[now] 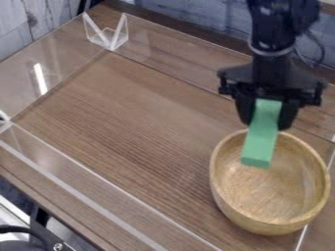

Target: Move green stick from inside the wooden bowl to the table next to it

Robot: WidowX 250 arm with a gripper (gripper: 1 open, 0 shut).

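The green stick (260,143) is pinched by its upper end in my gripper (267,110), which is shut on it. It hangs nearly upright, its lower end overlapping the far part of the wooden bowl (233,208) in the camera view. The bowl sits at the front right of the table, and its visible inside is otherwise bare. Whether the stick's lower tip clears the bowl's rim cannot be judged from this angle.
Bare table (131,123) spreads widely to the left of the bowl. A clear wire-like stand (108,31) is at the far left back. A dark cable or part (26,221) shows at the lower left corner, off the table's edge.
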